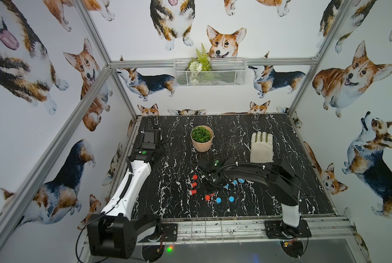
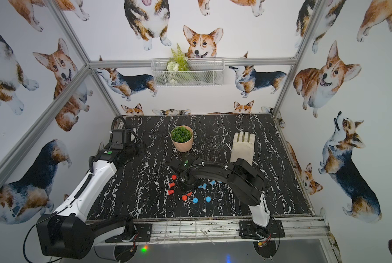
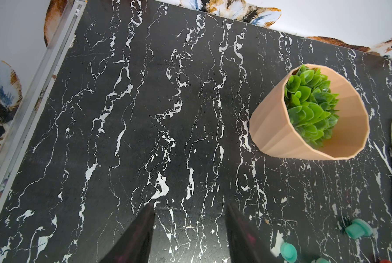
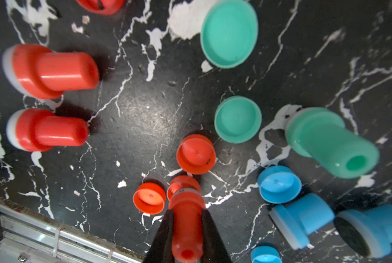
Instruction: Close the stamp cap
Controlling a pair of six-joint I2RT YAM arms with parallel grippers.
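Observation:
In the right wrist view, my right gripper is shut on a red stamp (image 4: 187,236), its handle end toward the camera. The stamp's head points at a red cap (image 4: 183,182) just beyond it; whether the cap touches or is seated I cannot tell. Two more open red caps lie close by, one (image 4: 196,153) just above and one (image 4: 149,198) to the left. Two uncapped-looking red stamps (image 4: 55,72) lie on their sides further left. At the table's left rear, my left gripper hangs open and empty, away from the stamps.
Green caps (image 4: 238,119), a green stamp (image 4: 332,142), blue caps (image 4: 279,184) and blue stamps (image 4: 303,219) crowd the right side. A potted plant (image 1: 202,142) and a white glove-like hand (image 1: 261,146) stand behind. The table's left part is clear.

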